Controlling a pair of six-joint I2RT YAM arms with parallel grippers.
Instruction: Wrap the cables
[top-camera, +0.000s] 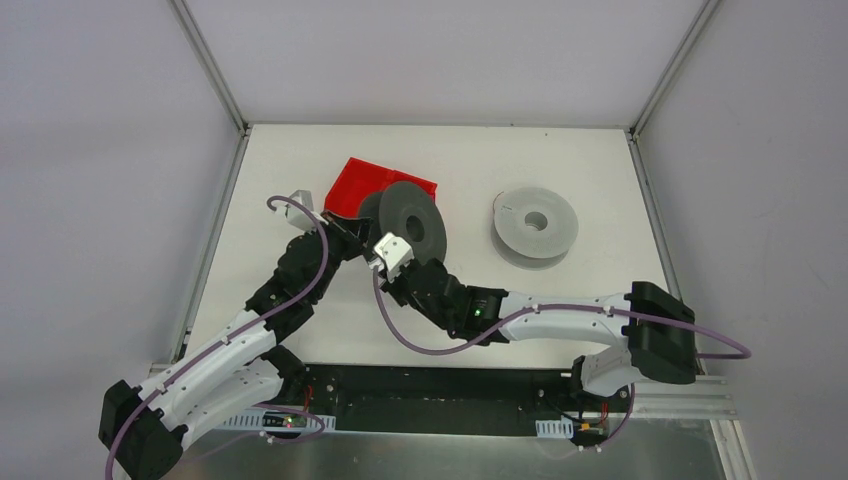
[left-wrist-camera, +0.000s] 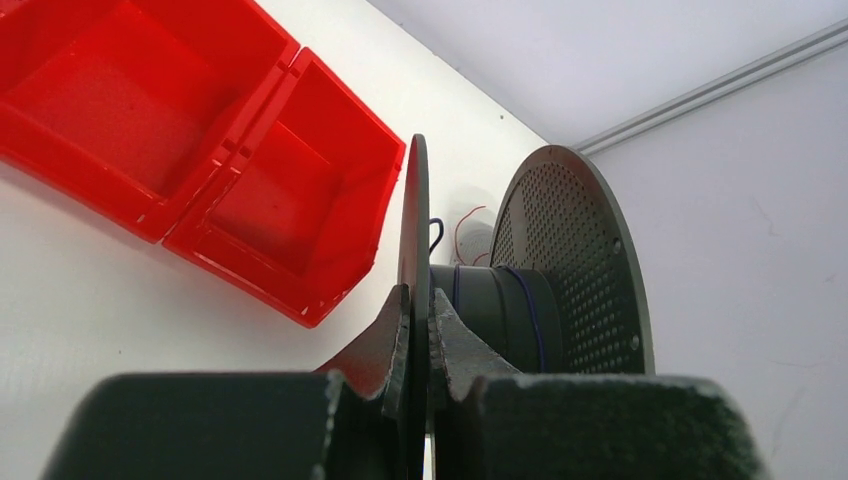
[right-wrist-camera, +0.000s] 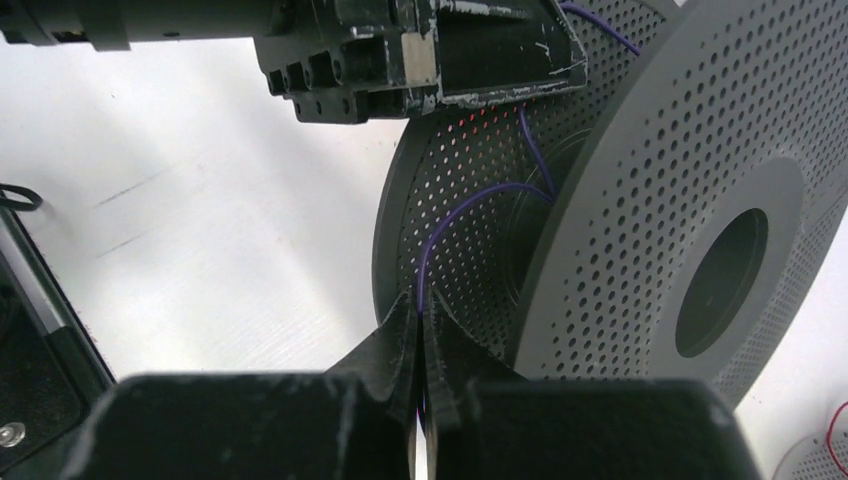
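A dark grey spool (top-camera: 413, 222) with perforated flanges stands on edge, held off to the front of the red bins. My left gripper is shut on the rim of its near flange (left-wrist-camera: 414, 190), which shows edge-on between the fingers. Purple cable (left-wrist-camera: 530, 310) lies around the hub (left-wrist-camera: 487, 308) between the flanges. From the hub a strand of the cable (right-wrist-camera: 450, 217) curves down to my right gripper, shut on it just beside the spool's flange. Another stretch of cable (right-wrist-camera: 535, 150) passes behind the left gripper's body (right-wrist-camera: 500, 55).
Two joined red bins (top-camera: 358, 188) sit behind the spool. A grey spool (top-camera: 535, 222) lies flat at the right, with a red wire (left-wrist-camera: 460, 232) near it. White tabletop (top-camera: 590, 160) is clear at the back right.
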